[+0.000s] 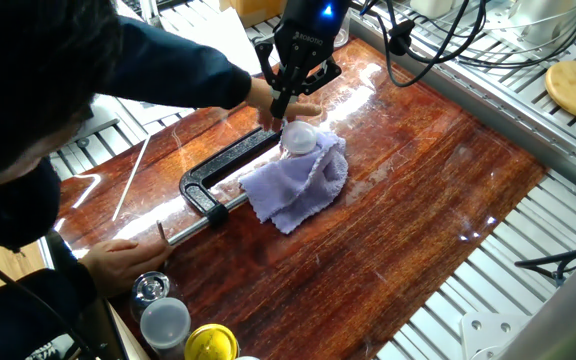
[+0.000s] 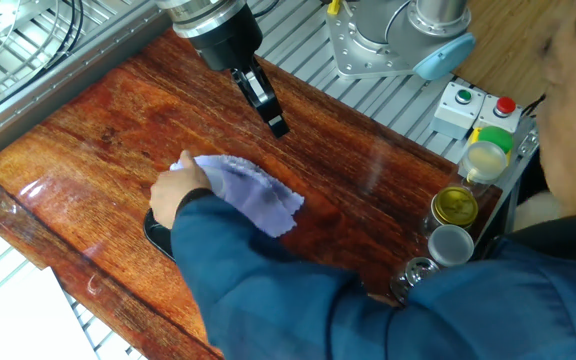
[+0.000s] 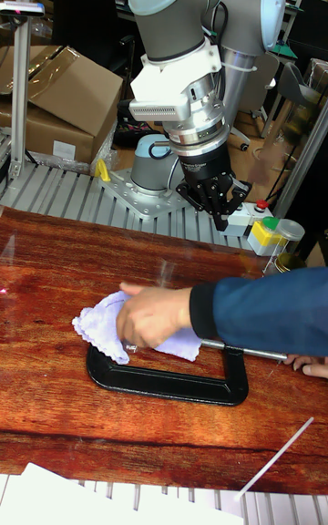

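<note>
My gripper (image 1: 281, 104) hangs above the table with its fingers together, shut, nothing seen between them. In the second exterior view the gripper (image 2: 279, 128) is clear of the cloth. A lilac cloth (image 1: 290, 190) lies crumpled on the wooden table. At its upper end is a small round whitish container or lid (image 1: 299, 138), beside a person's hand (image 1: 276, 105). Alongside lies a black C-shaped clamp (image 3: 165, 384) with a metal rod. The person's other hand (image 1: 126, 265) is near the rod's end. In the second exterior view the arm hides much of the clamp.
Several jars stand near one table edge, among them a yellow-lidded jar (image 1: 212, 343) and a white-lidded jar (image 1: 165, 322). A thin white stick (image 3: 274, 458) lies near the opposite edge. The person's sleeve (image 2: 253, 280) reaches across the table. Bare wood (image 1: 408, 200) lies beyond the cloth.
</note>
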